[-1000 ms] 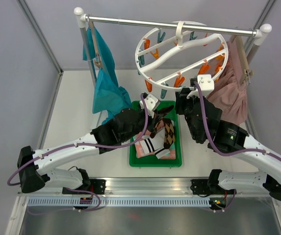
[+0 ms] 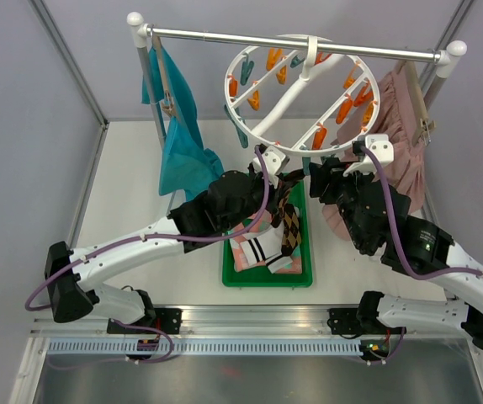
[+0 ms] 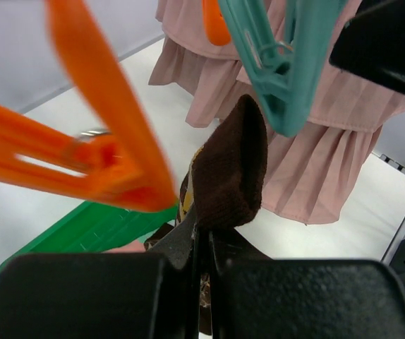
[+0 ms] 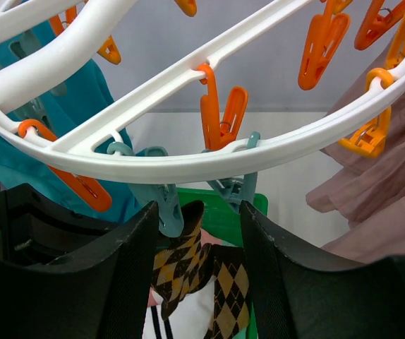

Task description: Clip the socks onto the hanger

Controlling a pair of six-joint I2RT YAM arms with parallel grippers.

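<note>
My left gripper is shut on a brown patterned sock (image 3: 231,169), whose dark end stands up above the fingertips. In the right wrist view the held sock (image 4: 178,268) hangs below the hanger rim. The white round hanger (image 2: 302,151) carries orange and teal clips. My right gripper stands open just under the rim. One teal clip (image 4: 167,208) is by its left fingertip, another teal clip (image 4: 239,187) by its right; whether either is touched, I cannot tell. A second patterned sock (image 2: 290,231) lies in the green tray (image 2: 268,281).
Teal cloth (image 2: 189,160) hangs on the left of the rack, pink cloth (image 2: 406,143) on the right. A metal bar (image 2: 225,37) runs above the hanger. More socks (image 2: 258,250) fill the tray. White table (image 2: 124,219) is bare at the left.
The hanger has swung and turned. My right gripper moved right. My left gripper has risen and moved right with the sock, closer to the rim.
</note>
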